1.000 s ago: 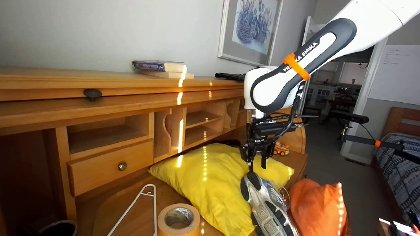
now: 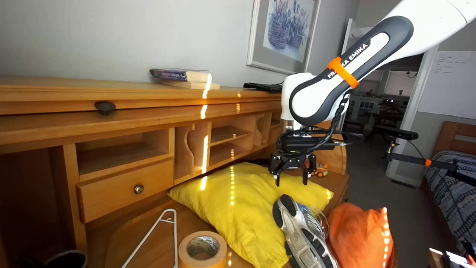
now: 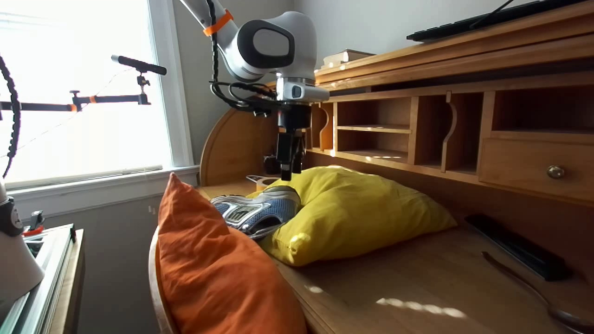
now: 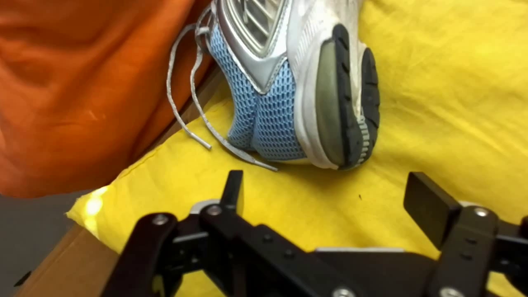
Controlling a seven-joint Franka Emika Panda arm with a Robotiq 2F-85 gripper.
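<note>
A silver and blue running shoe point(image 2: 308, 236) lies tipped on its side against the yellow pillow point(image 2: 241, 196), its sole turned outward. In the wrist view the shoe's blue mesh heel point(image 4: 269, 114) points down toward my gripper, and loose laces trail onto the fabric. The fingers are spread wide, with only yellow cloth visible below and between them. From the first outside view, my gripper point(image 2: 292, 182) hangs above the pillow just beyond the shoe's heel. An orange pillow point(image 3: 217, 267) slumps beside the shoe at the desk's edge.
A tape roll point(image 2: 203, 250) and a white hanger point(image 2: 156, 236) occupy the desk near the drawer. Beyond the pillow stands a small toy point(image 2: 320, 170). A black case point(image 3: 518, 245) and a spoon point(image 3: 523, 278) rest on otherwise bare wood. Shelves line the back.
My gripper has turned about its vertical axis, so both fingers now show spread side by side. It has risen slightly and shifted a little. Shoe and pillows stay put.
</note>
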